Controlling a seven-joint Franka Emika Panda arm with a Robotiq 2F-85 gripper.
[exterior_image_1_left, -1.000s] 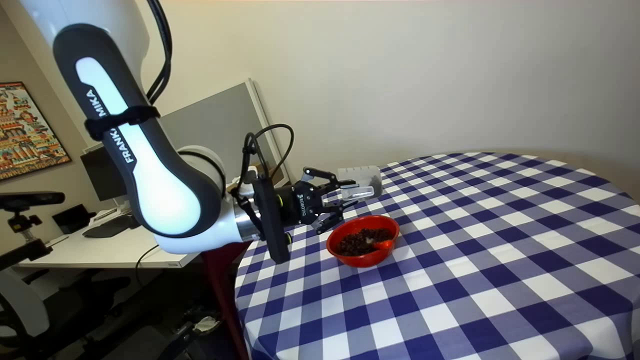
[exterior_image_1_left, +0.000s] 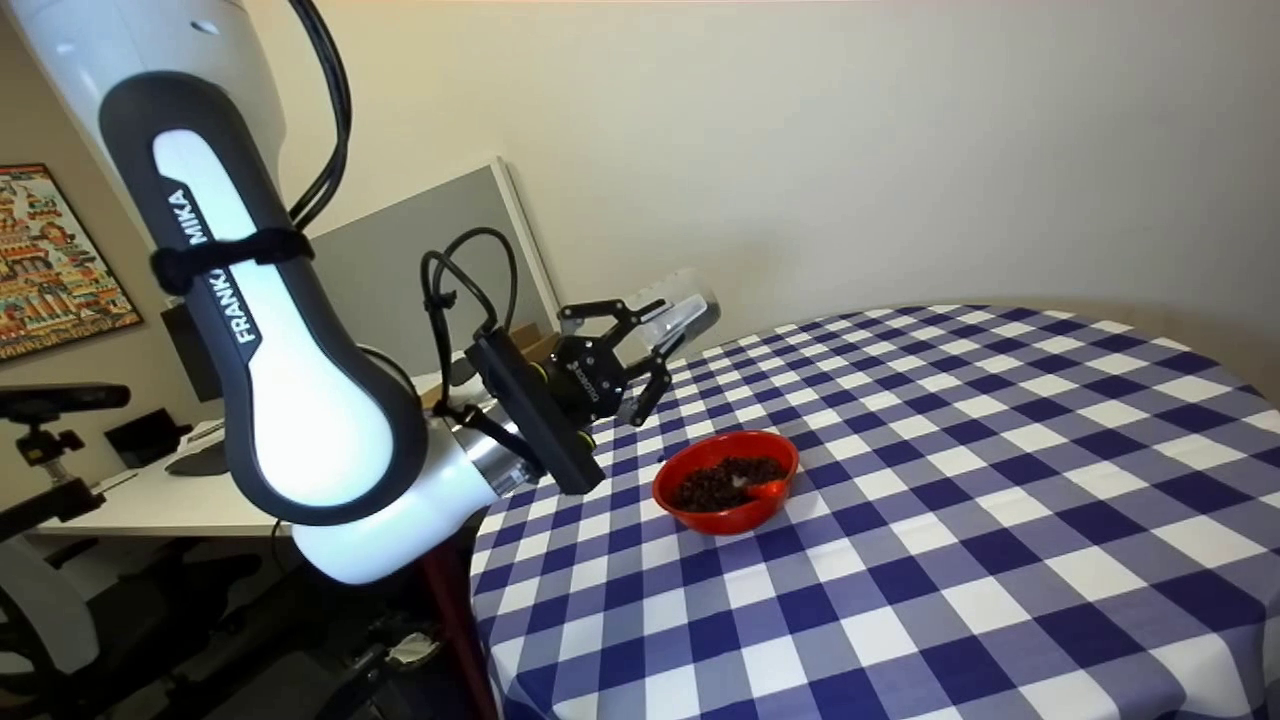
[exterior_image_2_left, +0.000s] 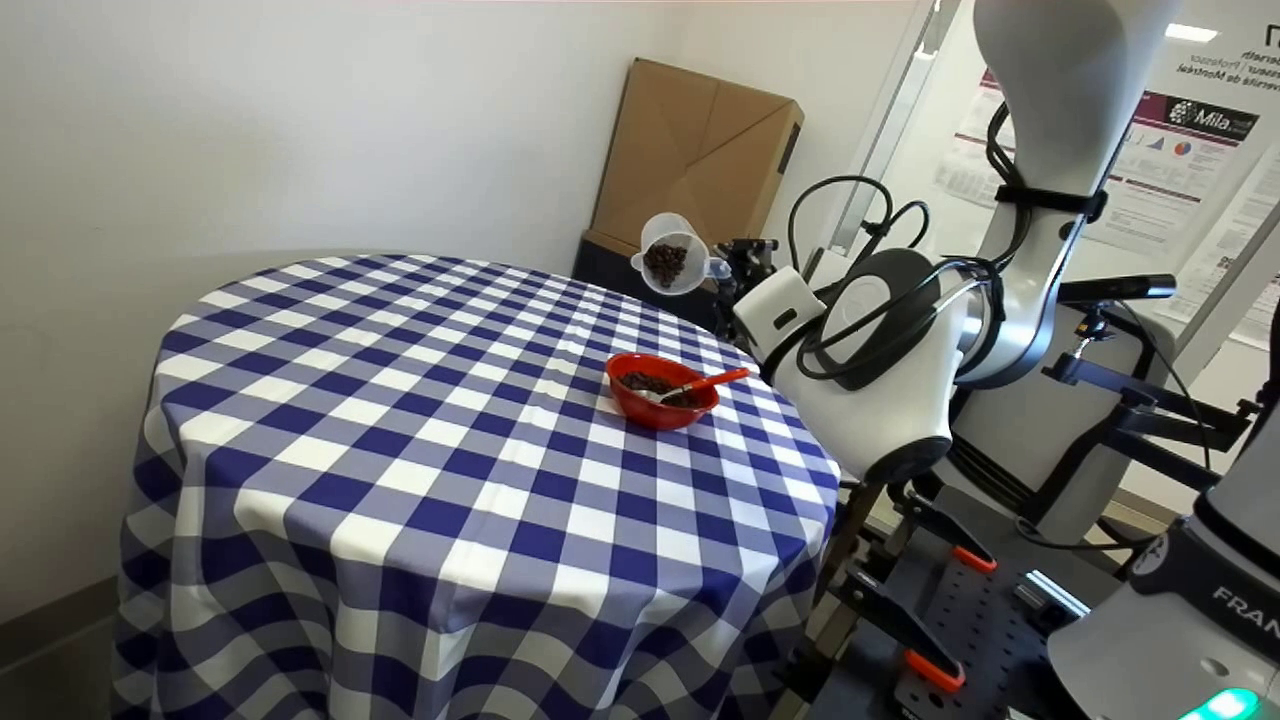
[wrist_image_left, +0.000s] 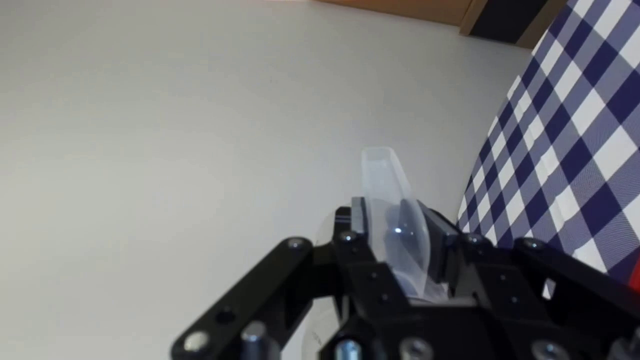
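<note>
My gripper (exterior_image_1_left: 667, 332) is shut on the handle of a clear plastic cup (exterior_image_1_left: 689, 292), held above the back left part of the table. Seen in exterior view 2, the cup (exterior_image_2_left: 667, 224) is tilted with its mouth toward that camera, and dark brown bean-like pieces (exterior_image_2_left: 666, 262) lie inside. The wrist view shows the translucent handle (wrist_image_left: 387, 186) between my fingers; most of the cup is hidden there. On the table, in front of the cup, stands a red bowl (exterior_image_1_left: 721, 521) of similar dark pieces. A red-handled spoon (exterior_image_2_left: 710, 382) rests in it.
A blue and white checkered cloth (exterior_image_1_left: 1020, 480) covers the round table, clear apart from the bowl. A wall (exterior_image_1_left: 900, 144) runs behind it. Cardboard (exterior_image_2_left: 684, 156) stands beyond the table in exterior view 2, and the base of my arm (exterior_image_2_left: 1182, 612) sits at lower right.
The gripper and cup have risen and moved left in exterior view 1, and they have turned so the cup points more upward. The bowl stays in place.
</note>
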